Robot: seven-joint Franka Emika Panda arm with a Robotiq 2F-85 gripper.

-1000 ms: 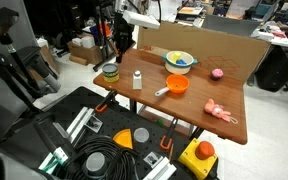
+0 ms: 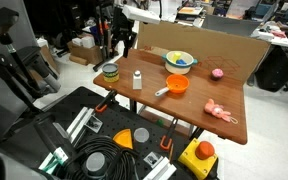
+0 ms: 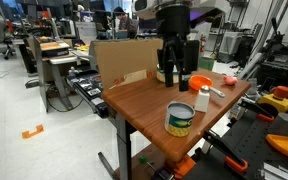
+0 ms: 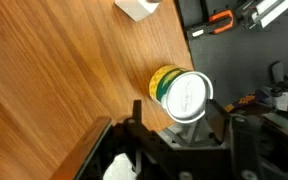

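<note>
A can with a yellow-green label (image 2: 111, 74) stands upright at the near left corner of the wooden table; its pale round lid (image 4: 187, 96) faces up in the wrist view. My gripper is above the table, its black fingers apart on either side of the can as seen from above. In exterior view 2 the fingertips (image 3: 169, 82) hang clearly higher than the can (image 3: 180, 119), not touching it. Nothing is held. A small white bottle (image 2: 137, 81) stands beside the can.
An orange bowl (image 2: 177, 84), a bowl with yellow and blue contents (image 2: 179, 62), a reddish round item (image 2: 217, 74) and a pink toy (image 2: 220, 110) share the table (image 2: 154, 68). A cardboard panel (image 2: 219, 48) lines its back. Tools and cables lie on the dark surface in front.
</note>
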